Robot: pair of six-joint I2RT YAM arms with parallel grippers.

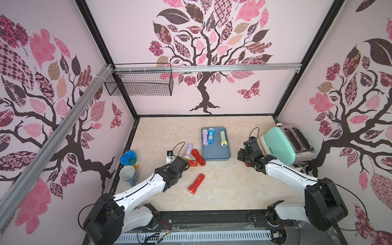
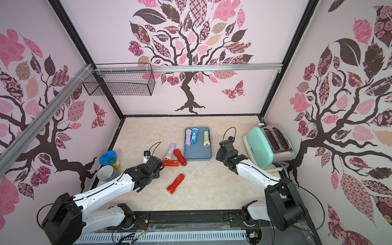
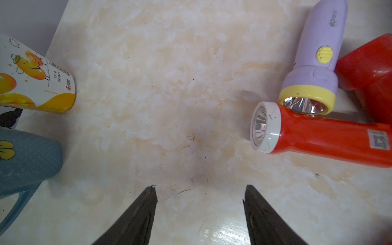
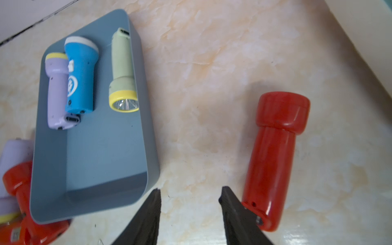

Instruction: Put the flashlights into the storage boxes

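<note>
The blue-grey storage box holds a purple flashlight, a blue flashlight and a pale green flashlight. A red flashlight lies on the table right of the box. My right gripper is part open above the table between them, nothing between its fingers. Left of the box lie another purple flashlight, a red flashlight with white rim and a darker red one, touching. One more red flashlight lies nearer the front. My left gripper stands open and empty above bare table.
At the left edge stand a blue mug and a printed cup. A mint-coloured toaster stands at the right wall, close to my right arm. A wire basket hangs at the back left. The box's front half is empty.
</note>
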